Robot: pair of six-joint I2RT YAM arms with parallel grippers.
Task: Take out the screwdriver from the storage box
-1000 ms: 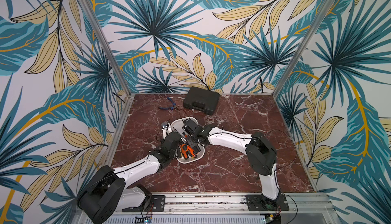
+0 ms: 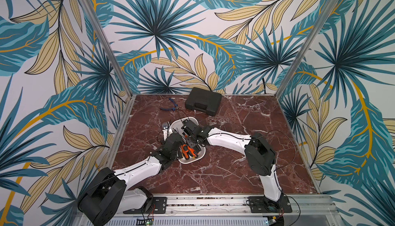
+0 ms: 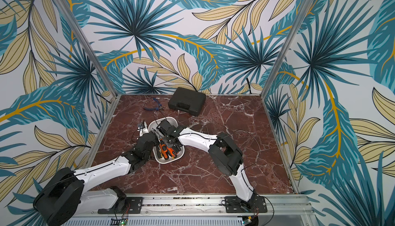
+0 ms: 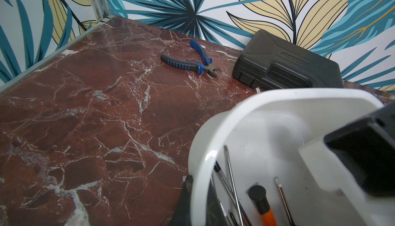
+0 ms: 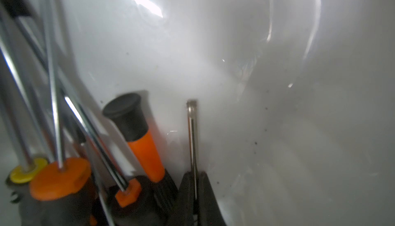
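Observation:
A white storage box point(image 4: 209, 152) of tools stands on the table, its rim clear in the left wrist view. In the right wrist view a thin metal screwdriver point(image 5: 191, 131) lies against the box floor, its tip pointing away from me. My right gripper is down inside the box, shut on that shaft; the rest of the screwdriver is hidden behind the fingers. At the box's left wall, my left gripper has a dark finger on each side of the rim; whether it clamps the rim cannot be told.
Beside the held screwdriver lie an orange-and-black handle point(image 5: 147, 156) and several crossed screwdrivers, one with an orange collar point(image 5: 61, 180). Behind the box are blue pliers point(image 4: 181, 63) and a black case point(image 4: 284, 61). The table's right side is clear apart from the right arm and two screwdrivers beneath it.
The right arm has shifted slightly left and toward the back. The box has moved a little the same way. The left arm looks still.

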